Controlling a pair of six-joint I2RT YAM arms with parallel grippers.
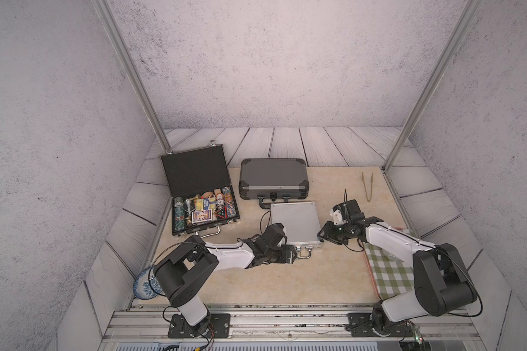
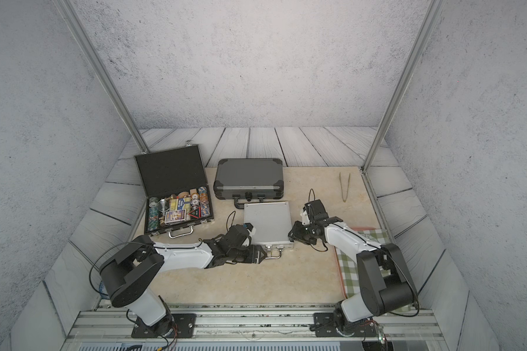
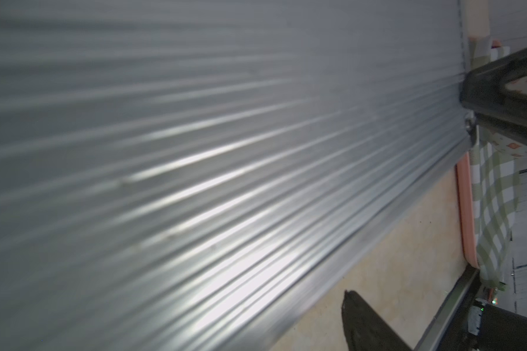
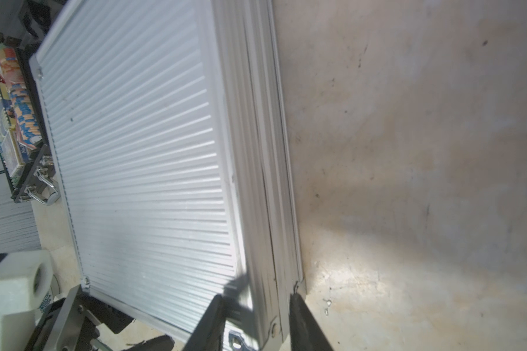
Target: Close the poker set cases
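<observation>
A silver case (image 1: 295, 221) lies lid down in the middle of the table, its handle (image 1: 304, 254) toward the front. Whether its latches are fastened cannot be made out. My left gripper (image 1: 288, 254) is at its front left edge; only one dark fingertip (image 3: 357, 313) shows in the left wrist view, so its opening is unclear. At the front right corner, my right gripper has its fingers apart around the case's edge. To the left, a black case (image 1: 196, 169) stands with its lid up, chips and cards (image 1: 203, 209) inside. A dark grey case (image 1: 273, 175) behind is closed.
Metal tongs (image 1: 367, 186) lie at the back right. A green checked cloth (image 1: 388, 272) is under the right arm, and a blue patterned plate (image 1: 144, 285) sits by the left arm's base. Bare table (image 1: 328, 278) lies in front of the silver case.
</observation>
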